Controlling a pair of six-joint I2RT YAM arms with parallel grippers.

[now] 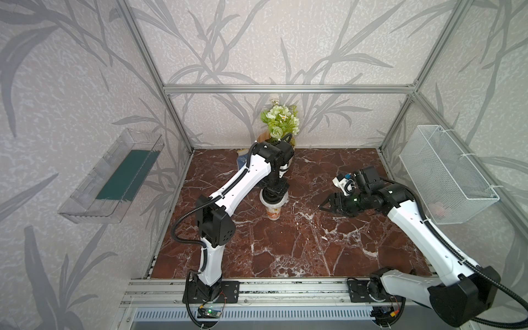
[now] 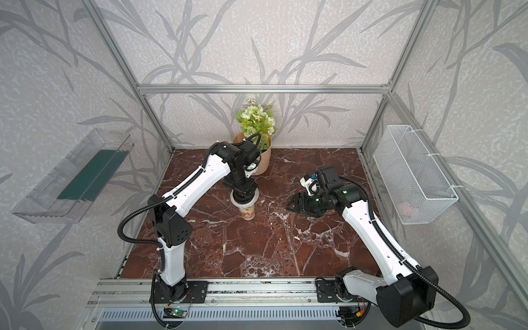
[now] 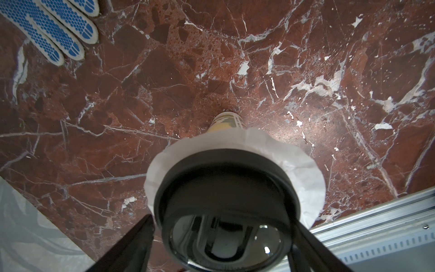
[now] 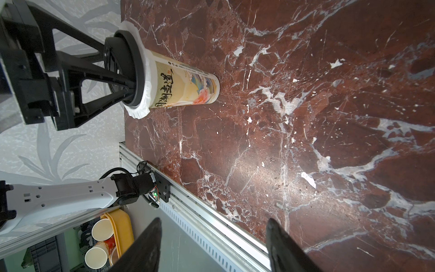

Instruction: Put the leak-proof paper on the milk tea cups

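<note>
The patterned milk tea cup [image 4: 185, 86] stands upright on the table. White leak proof paper [image 3: 308, 174] spreads round its top, its crinkled rim sticking out on all visible sides. A round black lid-like piece [image 3: 226, 156] with a glossy recessed top sits over the paper. My left gripper has its fingers at opposite sides of this black piece, very close or touching; whether they press on it cannot be told. To the right, apart from the cup, my right gripper is open and empty above bare table.
A flower pot [image 2: 264, 159] stands at the back, with a blue-dotted glove [image 3: 49, 27] near it. A clear tray [image 1: 71, 211] hangs left and a white mesh basket [image 1: 451, 176] right. The table's right half is mostly bare.
</note>
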